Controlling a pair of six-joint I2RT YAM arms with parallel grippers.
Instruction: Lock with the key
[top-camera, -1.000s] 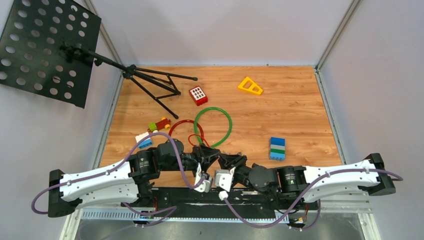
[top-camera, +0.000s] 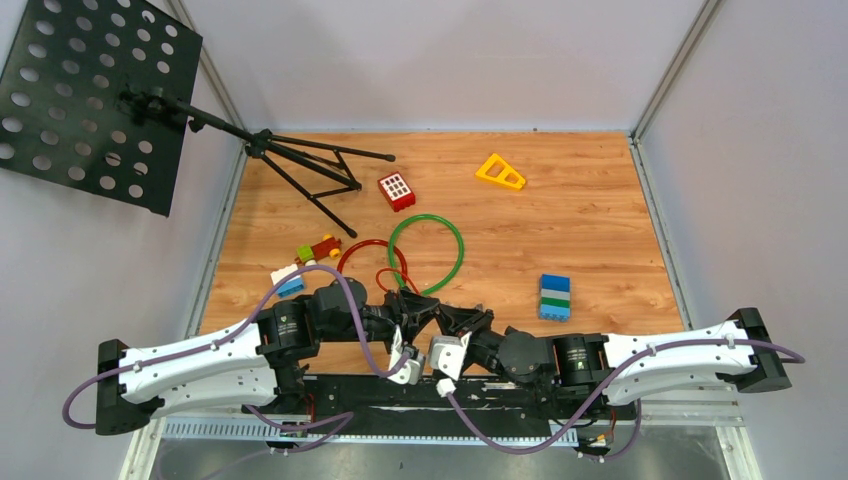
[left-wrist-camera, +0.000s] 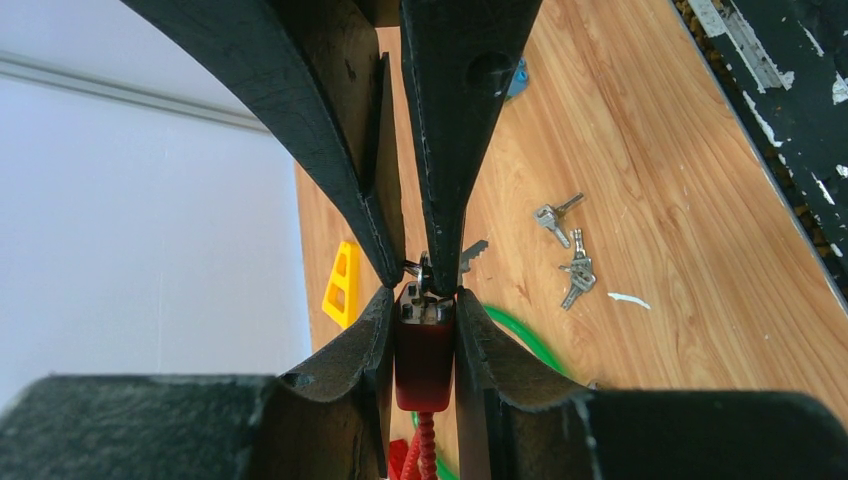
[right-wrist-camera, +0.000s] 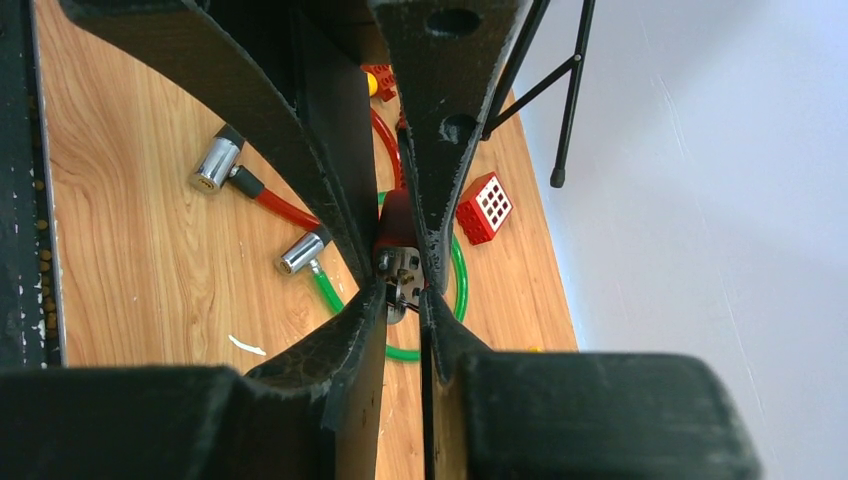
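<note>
My left gripper is shut on a red lock, whose metal end faces the right gripper. A thin red cable hangs from the lock. In the right wrist view the lock's metal face shows between the left arm's dark fingers. A small metal key is at that face, partly hidden. Around the key stands my right gripper, its fingers part open, with a gap between them. How deep the key sits cannot be made out. A notched key blade shows beside the right fingers.
Loose keys lie on the wooden table. Green and red cable locks lie there too. A red block, yellow triangle and blue blocks stand apart. The table's right half is mostly clear.
Hardly anything differs in the top view. Both arms keep their place with the gripper tips close together, and the objects on the table have not moved.
</note>
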